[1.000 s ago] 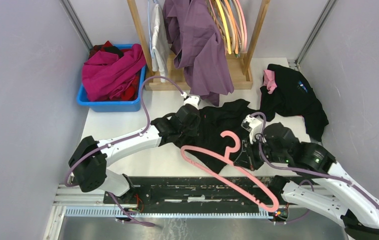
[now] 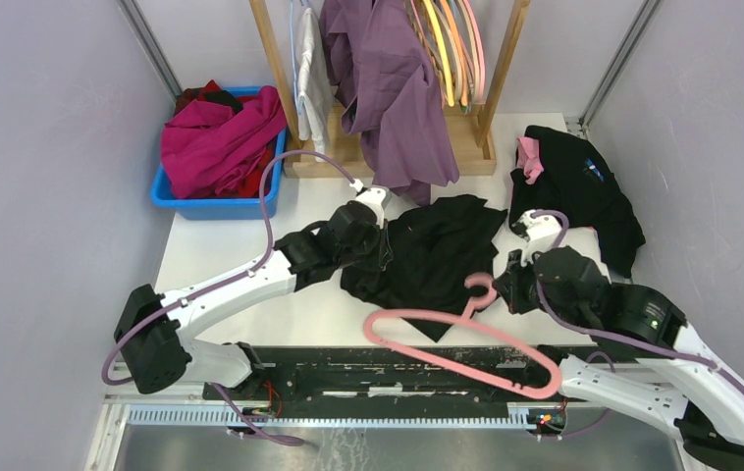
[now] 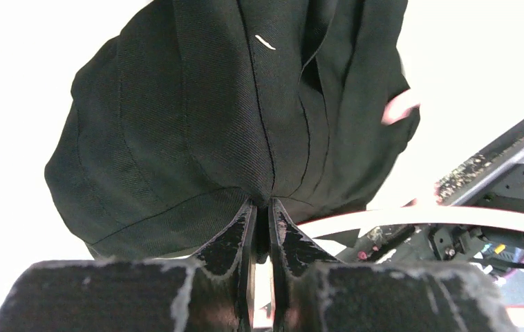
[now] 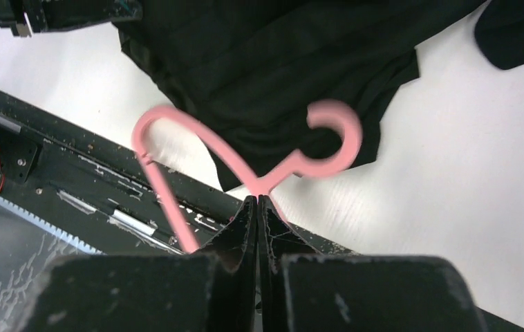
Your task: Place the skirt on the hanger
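Observation:
The black skirt (image 2: 447,245) lies crumpled on the white table, partly under the left arm. My left gripper is shut on a fold of the skirt (image 3: 231,124), and the cloth bunches up to its fingertips. A pink hanger (image 2: 456,322) is in the air over the table's front edge and the skirt's near corner. My right gripper is shut on the hanger (image 4: 235,159) just below its hook, which points over the skirt (image 4: 294,76) in the right wrist view. The skirt does not hang on the hanger.
A wooden rack (image 2: 491,98) at the back carries a purple garment (image 2: 398,98) and several coloured hangers (image 2: 456,49). On the left stands a blue basket (image 2: 216,209) of clothes. Another black garment (image 2: 584,186) lies at the back right. Bare table shows left of the skirt.
The hanger has turned and shifted slightly rightward with my right gripper, its hook now pointing more to the right. My left gripper has moved slightly left, still at the skirt.

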